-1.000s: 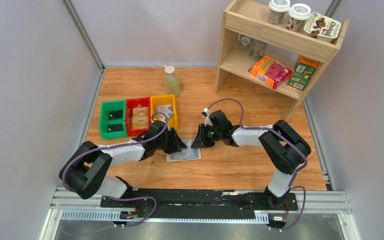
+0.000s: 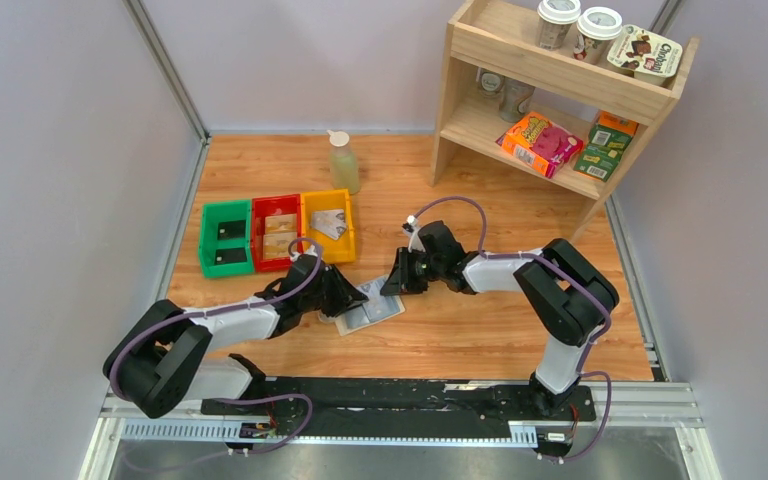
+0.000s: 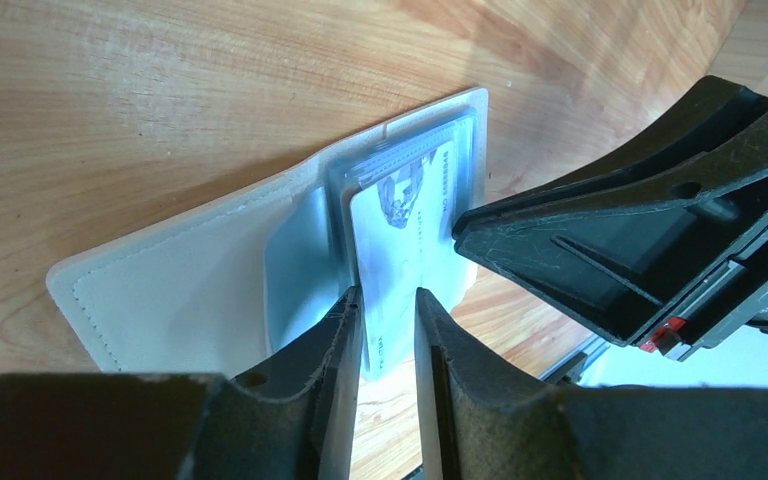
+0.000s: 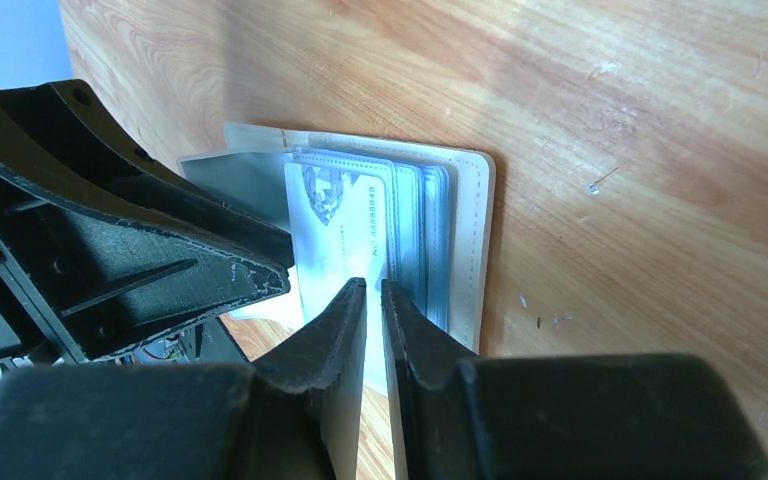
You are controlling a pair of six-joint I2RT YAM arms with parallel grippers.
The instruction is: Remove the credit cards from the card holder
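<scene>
The opened card holder (image 2: pixel 372 308) lies on the table between the two arms, its clear pockets facing up. In the left wrist view a white card (image 3: pixel 400 235) with a grey figure lies over its bluish pockets (image 3: pixel 465 130). My left gripper is part open, its fingers apart above this card and not closed on it. From the other side, my right gripper is shut at the pocket edge of the holder, its fingers nearly together; their tips hide exactly what is pinched. The same card (image 4: pixel 338 235) shows beside them in the right wrist view.
Behind the left arm stand a green bin (image 2: pixel 214 212), a red bin (image 2: pixel 257 222) holding cards, and a yellow bin (image 2: pixel 312 200) with pale cards. A bottle (image 2: pixel 344 165) is behind them. The wooden shelf (image 2: pixel 560 70) stands at the back right.
The holder has turned on the table, its right end now farther back. My left gripper has shifted slightly left and toward the front, while the right one has barely moved.
</scene>
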